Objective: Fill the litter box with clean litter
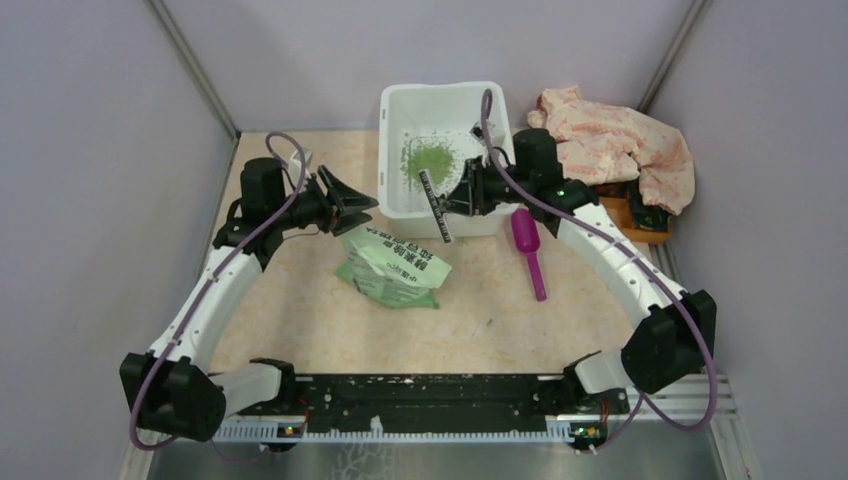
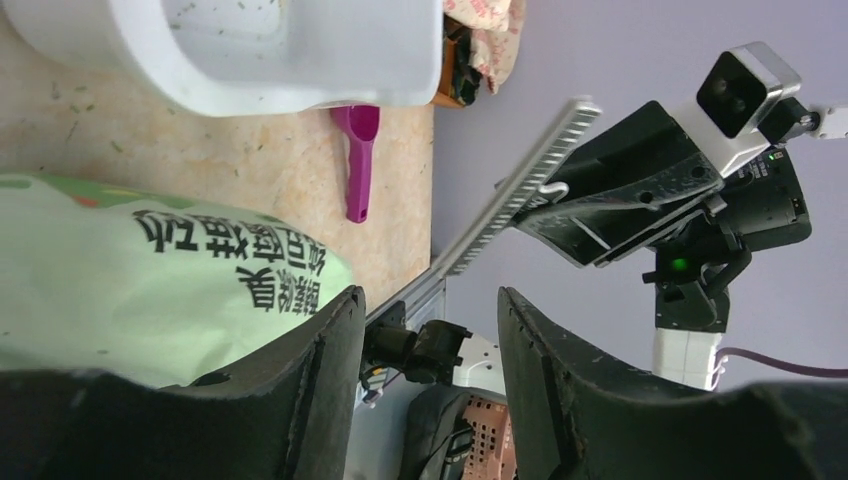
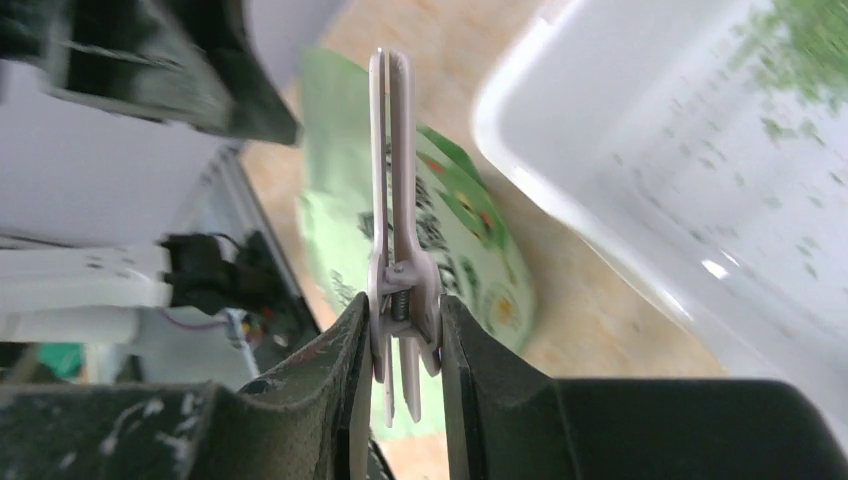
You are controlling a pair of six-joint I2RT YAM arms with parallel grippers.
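Note:
A white litter box (image 1: 440, 100) at the back centre holds a patch of green litter. The green litter bag (image 1: 390, 270) lies in front of it, left of centre; its printed side fills the lower left of the left wrist view. My left gripper (image 1: 355, 208) is open just above the bag's left top, nothing seen between its fingers. My right gripper is shut on a grey clip sealer (image 3: 408, 200), a long ridged strip held over the box's front rim, apart from the bag.
A magenta scoop (image 1: 530, 255) lies right of the box. A crumpled pink-patterned cloth (image 1: 630, 150) and a wooden tray (image 1: 650, 235) with dark packets sit at the back right. The table's front centre is clear.

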